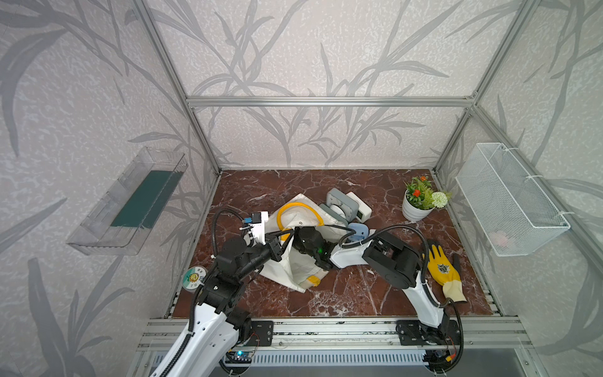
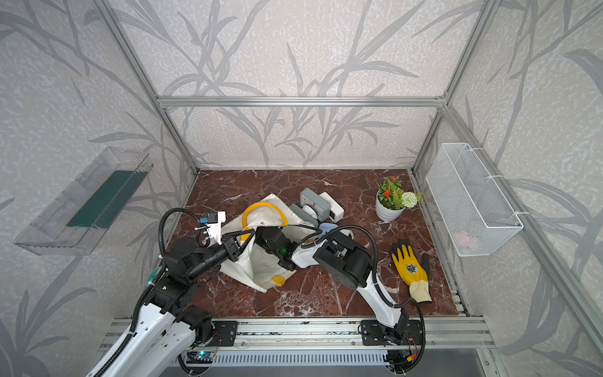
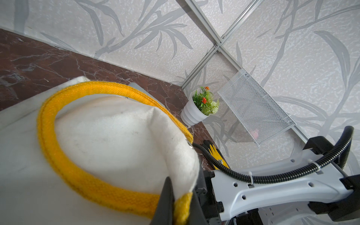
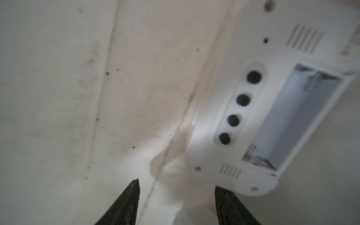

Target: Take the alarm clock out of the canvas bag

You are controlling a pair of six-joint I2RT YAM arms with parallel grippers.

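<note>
The white canvas bag (image 1: 276,271) with its yellow handle (image 1: 290,206) lies open on the table. In the left wrist view, my left gripper is shut on the bag's edge, with white canvas and a bit of yellow strap pinched between its fingers. My right gripper reaches inside the bag, its fingers apart with nothing between them. The white alarm clock (image 4: 270,90) lies tilted against the canvas, its back with black buttons and an empty battery bay showing. It sits ahead and to the right of those fingers. In both top views the clock is hidden.
Grey and white boxes (image 1: 345,202) stand right behind the bag. A potted plant (image 1: 416,204) and a yellow glove (image 1: 444,273) lie to the right. A round tin (image 1: 194,277) is at far left. Front middle table is bare.
</note>
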